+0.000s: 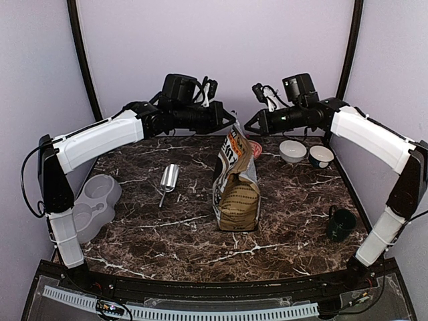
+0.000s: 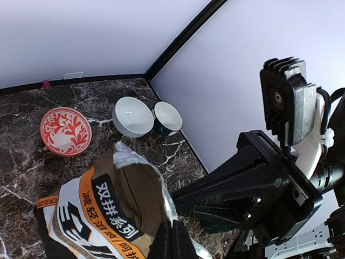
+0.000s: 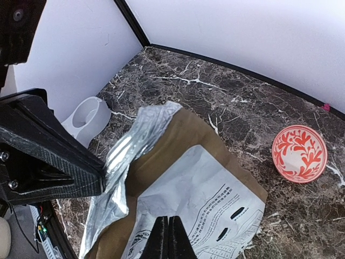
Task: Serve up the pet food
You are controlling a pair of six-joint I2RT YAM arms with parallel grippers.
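The brown and white pet food bag [image 1: 239, 200] stands upright mid-table, its silvery top edge [image 2: 167, 197] pulled up toward the left arm. My left gripper [image 1: 234, 120] is shut on that edge; in the left wrist view, the foil runs between its closed fingertips. To the right, my right gripper [image 1: 247, 126] is shut with nothing between its fingers. From the right wrist, the bag's foil edge lies left of those fingers, apart from them. A metal scoop [image 1: 170, 178] lies left of the bag, and a grey two-bowl feeder [image 1: 111, 195] sits at far left.
Behind the bag is a red-patterned bowl [image 2: 66, 131]. A white bowl [image 1: 293, 152] and a dark-sided bowl [image 1: 321, 156] stand at back right. Near the right side is a dark green mug [image 1: 341, 225]. The table front is clear.
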